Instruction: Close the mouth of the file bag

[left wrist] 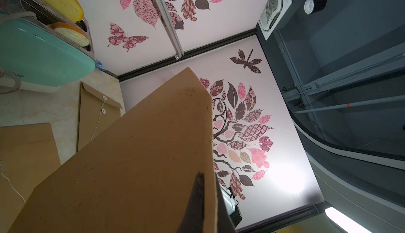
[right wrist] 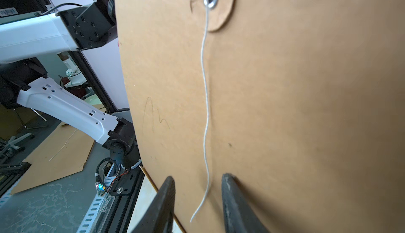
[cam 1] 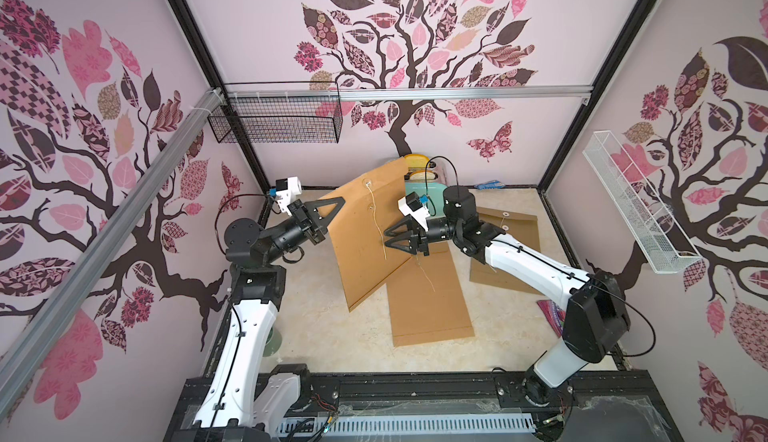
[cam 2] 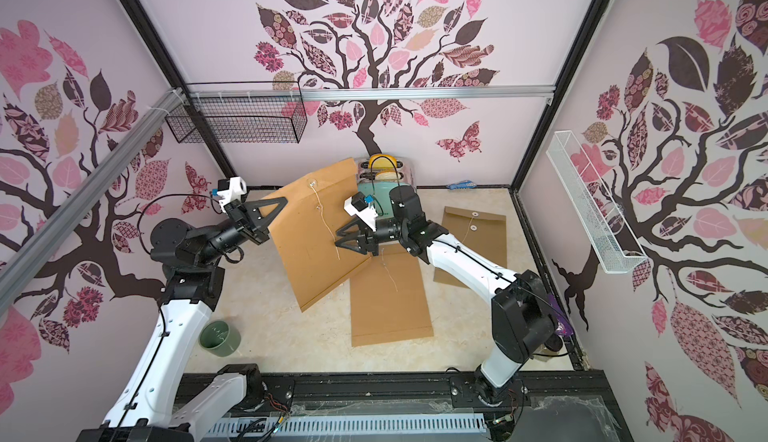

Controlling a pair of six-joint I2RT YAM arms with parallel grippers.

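A kraft file bag (cam 1: 360,250) stands raised and tilted, my left gripper (cam 1: 333,205) shut on its upper left edge. In the right wrist view its string (right wrist: 205,110) hangs loose down the face from a round button (right wrist: 221,7). My right gripper is open just in front of that face, with the string's lower end hanging between and beyond its fingertips.
Another file bag (cam 1: 428,298) lies flat beneath, a further one (cam 2: 468,250) at the right. A toaster (cam 2: 384,194) stands at the back, a green cup (cam 2: 217,338) at the front left.
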